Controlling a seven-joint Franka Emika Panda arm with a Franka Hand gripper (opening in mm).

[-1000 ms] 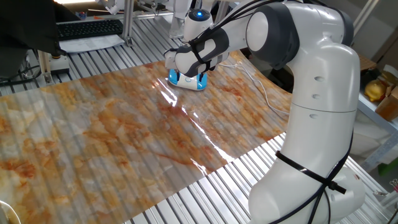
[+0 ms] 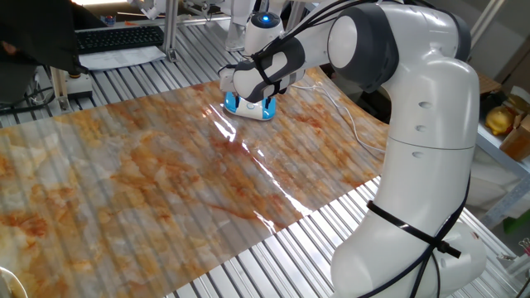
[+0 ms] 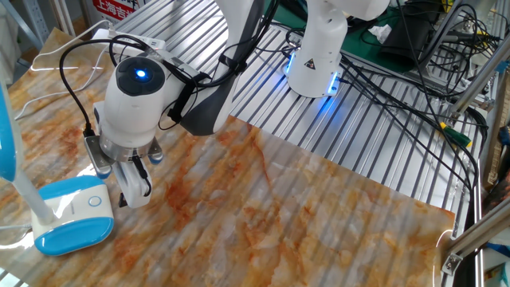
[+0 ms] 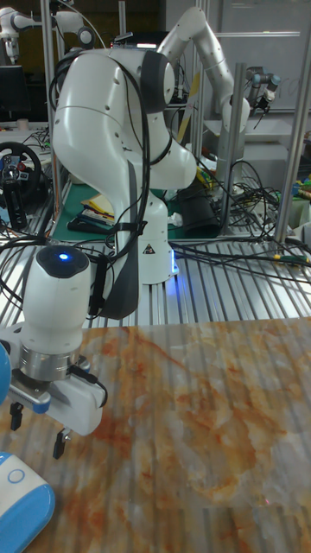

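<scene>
A blue-and-white desk lamp stands on the marbled sheet; its base (image 3: 73, 217) carries a round button (image 3: 94, 202) on top. Part of the lamp's blue head (image 3: 6, 139) shows at the left edge of the second exterior view. My gripper (image 4: 39, 429) points downward with its black fingertips (image 4: 60, 443) apart and nothing seen between them. It hangs close to the button side of the base, above the sheet. In the first exterior view the gripper (image 2: 252, 102) overlaps the lamp base (image 2: 251, 111), so contact cannot be told there.
The marbled sheet (image 3: 319, 215) is bare over its middle and the side away from the lamp. A white cable (image 2: 346, 116) lies near the lamp. Metal slats (image 3: 382, 171) surround the sheet, and a keyboard (image 2: 120, 38) sits beyond it.
</scene>
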